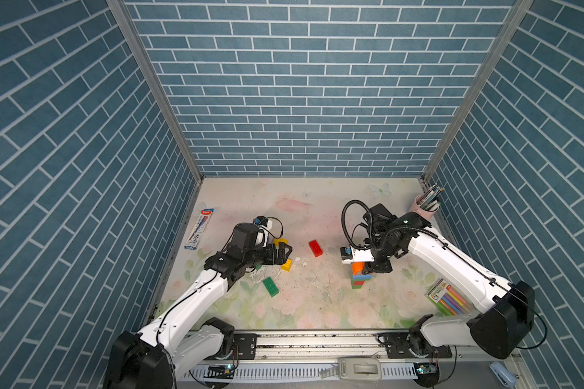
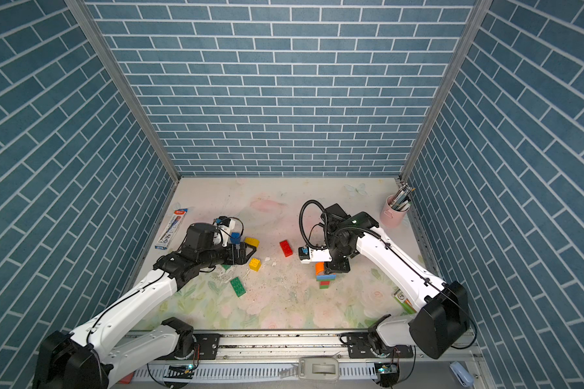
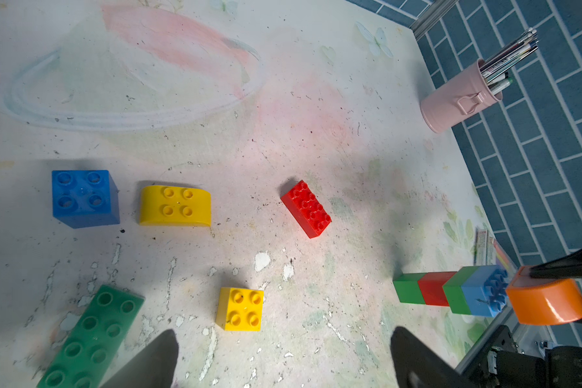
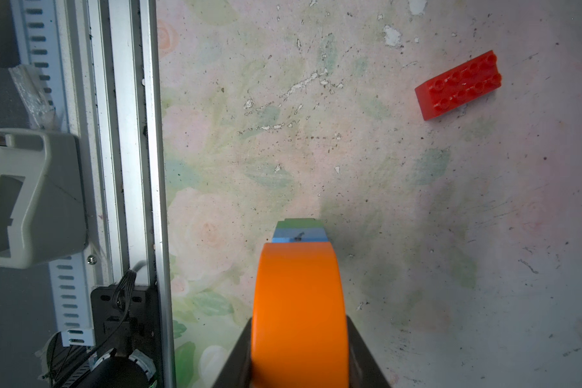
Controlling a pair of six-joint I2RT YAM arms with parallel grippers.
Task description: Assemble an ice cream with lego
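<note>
An orange curved brick [image 4: 297,304] is pinched between the fingers of my right gripper. It hangs just above a standing stack whose top is a blue brick [image 3: 483,291]. In the left wrist view a narrow gap shows between the orange brick and the blue studs. Below the blue come a green brick [image 3: 458,289], a red one [image 3: 435,288] and another green one [image 3: 408,288] at the table. From the right wrist, the orange brick hides most of the stack. My left gripper is open and empty, over the left side of the table.
Loose on the table lie a blue brick [image 3: 84,199], a yellow curved brick [image 3: 174,208], a yellow brick [image 3: 240,310], a long green brick [image 3: 93,336] and a red brick [image 3: 307,210]. A pink pen cup [image 3: 456,100] stands back right.
</note>
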